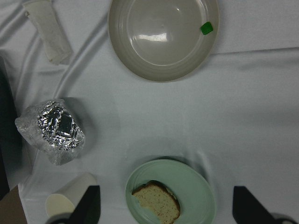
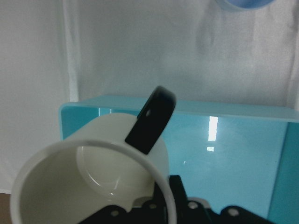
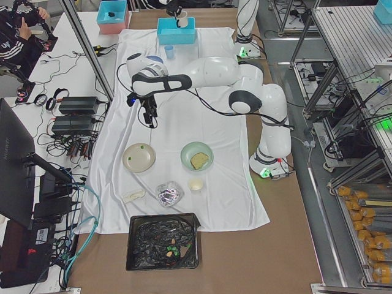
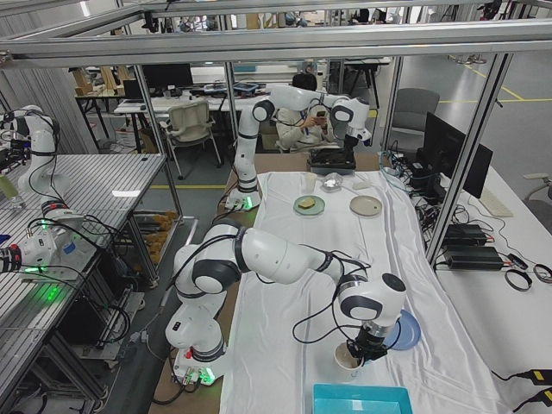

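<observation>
My right gripper (image 4: 366,349) is shut on a white cup (image 4: 347,362), one finger inside its rim and one outside; the right wrist view shows it over a blue bin (image 2: 233,163). A blue cup (image 2: 240,4) stands beyond the bin. My left gripper (image 3: 148,116) hangs above the white cloth, with nothing visible between its wide-apart fingers in the left wrist view. Below it lie a grey plate (image 1: 154,65) with a small green piece (image 1: 206,28), a green plate (image 1: 196,196) with a bread slice (image 1: 159,203), a foil bundle (image 1: 58,128) and an upright or tilted pale cup (image 1: 70,191).
A black tray (image 3: 162,257) with small pieces sits at the end of the table, near a pale packet (image 1: 46,30). The middle of the cloth (image 3: 177,116) is clear. A metal post and monitor (image 3: 18,165) stand along the side.
</observation>
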